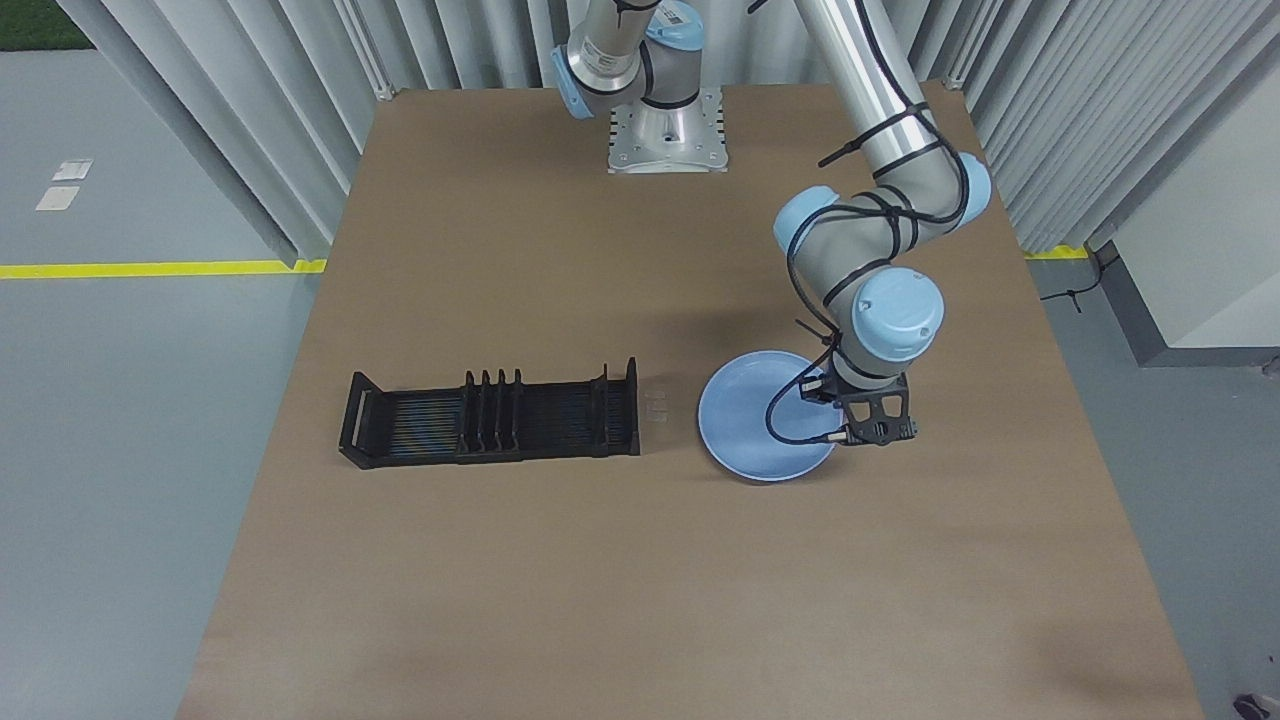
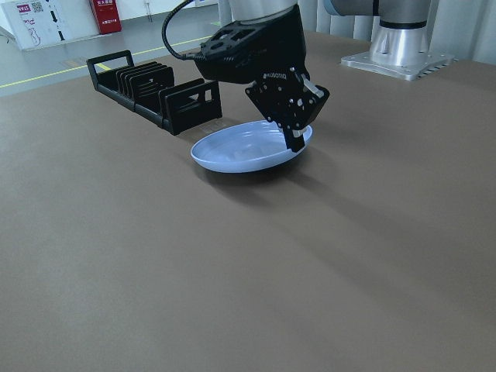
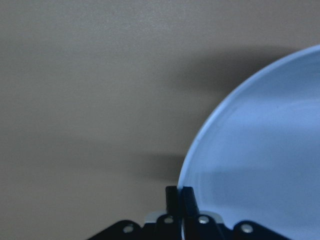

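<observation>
A blue plate (image 1: 756, 426) is beside the arm in the front view, its right rim partly under the gripper. In the wrist view the plate (image 3: 260, 150) fills the right side, and my gripper is shut on its rim, the two fingers close together around the edge. The left view shows the gripper (image 2: 294, 139) at the plate's (image 2: 232, 147) near right rim, with the plate looking slightly tilted.
A black dish rack (image 1: 420, 432) with several upright dividers stands left of the plate on the brown table (image 1: 600, 576). The base of my own arm (image 1: 666, 150) is at the back. The front of the table is clear.
</observation>
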